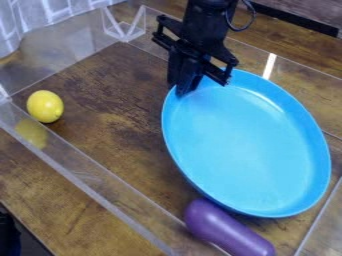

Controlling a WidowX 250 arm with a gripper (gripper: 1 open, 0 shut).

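Note:
A large light-blue oval plate (245,145) lies tilted over the right half of the wooden surface. My black gripper (185,75) is at the plate's upper-left rim, its fingertips down against that edge; whether the rim is between them is hidden. A yellow lemon-like object (46,106) sits at the left, and a purple eggplant-like object (227,226) lies below the plate at the bottom right.
Clear plastic walls (100,186) border the wooden board (111,110) along the lower left and right. The wood between the lemon and the plate is bare.

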